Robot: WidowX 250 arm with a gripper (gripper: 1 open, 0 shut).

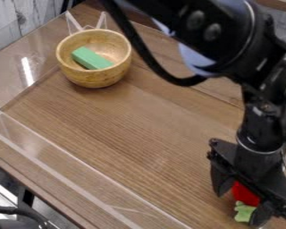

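Note:
My gripper (239, 180) is low at the front right of the table, pointing down over a red object with a green leafy part (245, 213), which looks like a strawberry. The gripper stands open, with its fingers around the red part, which is partly hidden behind them.
A wooden bowl (111, 72) with a green block (89, 57) in it sits at the back left. The middle and left of the wooden table (110, 143) are otherwise clear. Cables run along the lower left edge.

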